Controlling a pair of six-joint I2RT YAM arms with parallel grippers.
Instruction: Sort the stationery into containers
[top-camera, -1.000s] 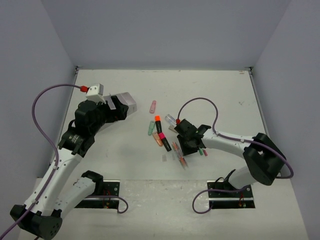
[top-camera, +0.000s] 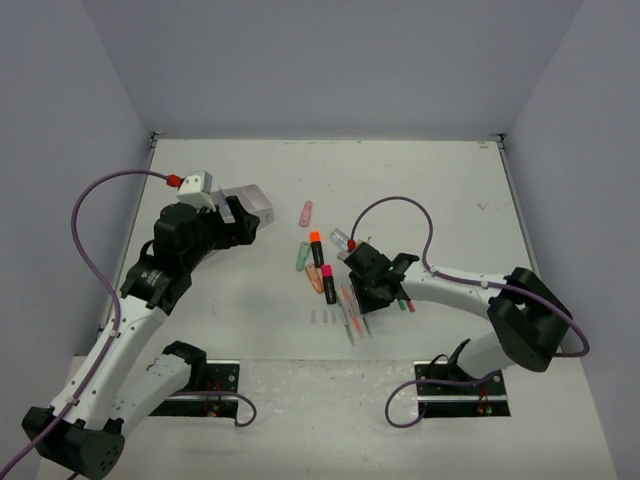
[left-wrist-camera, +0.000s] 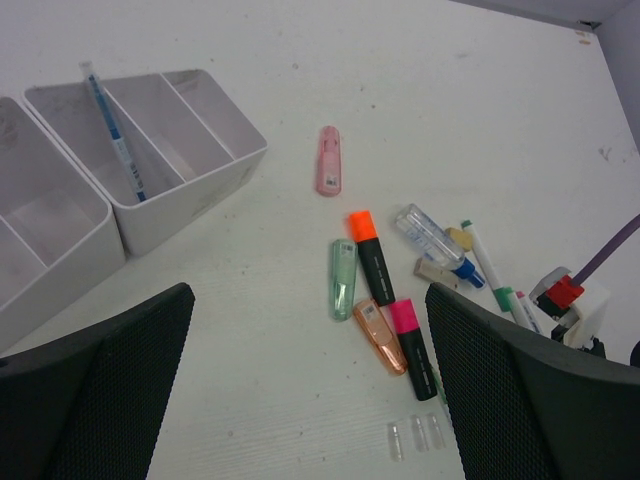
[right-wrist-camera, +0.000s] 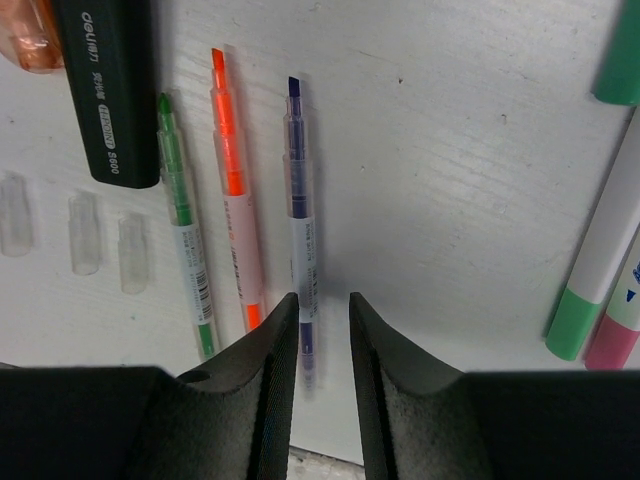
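Note:
In the right wrist view my right gripper is open by a narrow gap, with the dark blue pen (right-wrist-camera: 300, 170) below the fingertips, close to the left one. Left of that pen lie an orange pen (right-wrist-camera: 240, 220) and a green pen (right-wrist-camera: 187, 240), roughly parallel. My left gripper hangs wide open and empty over the left side of the table. Up and left of it stands the compartmented white container (left-wrist-camera: 190, 200), where a blue-and-white pen (left-wrist-camera: 115, 138) leans. A second white container (left-wrist-camera: 85, 245) stands beside it.
Between the arms lie a pink-capped black marker (left-wrist-camera: 415, 350), an orange-capped one (left-wrist-camera: 372, 262), a green case (left-wrist-camera: 343, 280), an orange case (left-wrist-camera: 380, 337) and a pink case (left-wrist-camera: 330, 160). Three small clear pieces (right-wrist-camera: 85, 235) lie left of the pens. White markers (right-wrist-camera: 610, 210) lie rightward.
The thin pens have spread apart, the orange and green ones shifting left. The small clear pieces have separated, and the pink-capped marker has turned straighter. My right gripper shifted slightly; the left arm barely moved.

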